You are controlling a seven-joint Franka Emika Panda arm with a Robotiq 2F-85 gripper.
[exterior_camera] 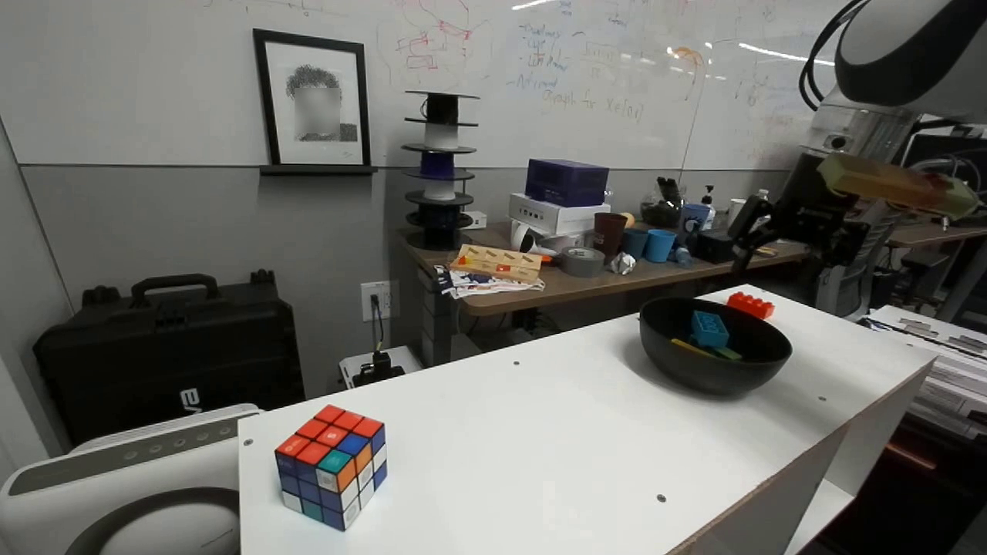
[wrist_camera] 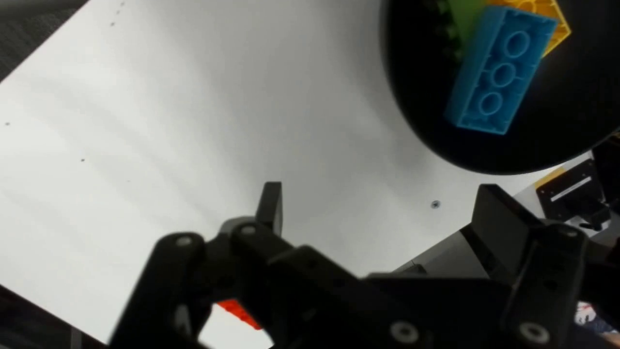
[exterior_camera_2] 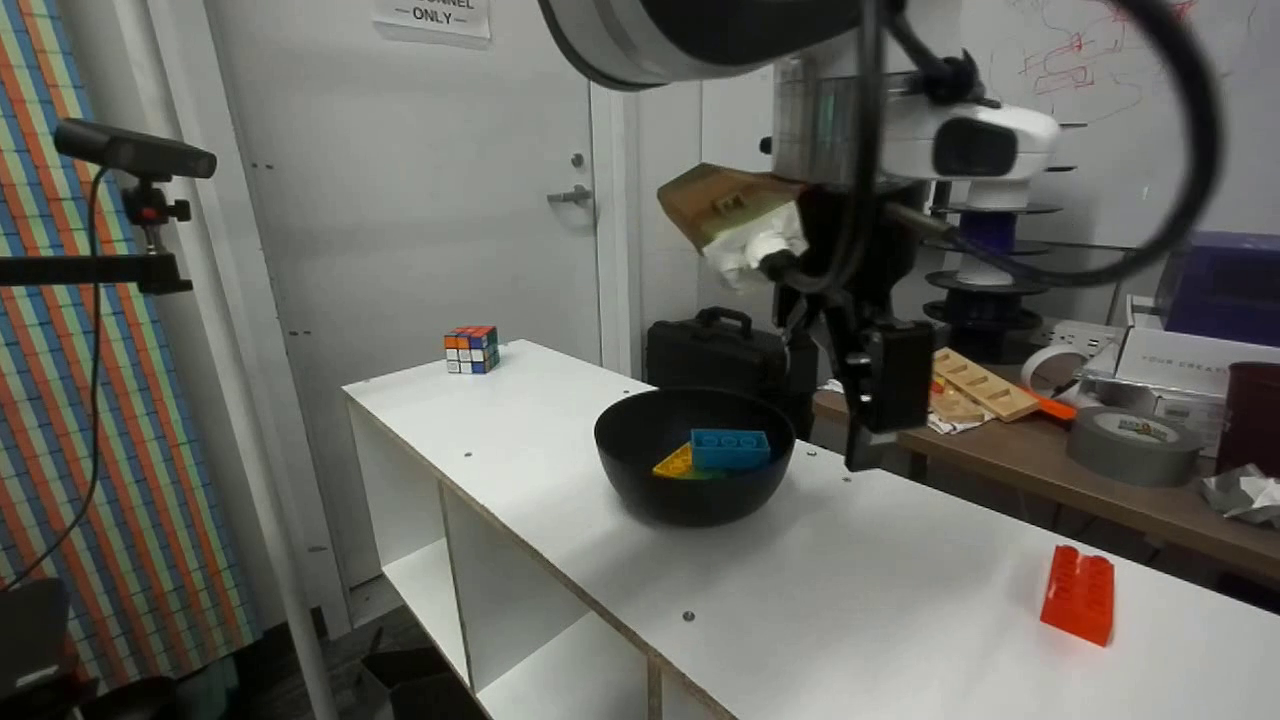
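In the black bowl [exterior_camera_2: 624, 462] lies a blue block [exterior_camera_2: 729, 450], tilted over a yellow block [exterior_camera_2: 674, 463] and a green block [wrist_camera: 465, 20]. A red block [exterior_camera_2: 1080, 596] rests on the white tabletop, apart from the bowl; the gripper's linkage covers most of it in the wrist view. My gripper hangs above the table beside the bowl, on the red block's side. Its fingers stand wide apart with only bare tabletop visible between them, so it is open and empty.
A Rubik's cube [exterior_camera: 333, 465] sits at the far end of the white table [exterior_camera: 518, 444]. Bare table lies between cube and bowl. Behind stands a brown desk [exterior_camera: 500, 297] with cups, tape and boxes.
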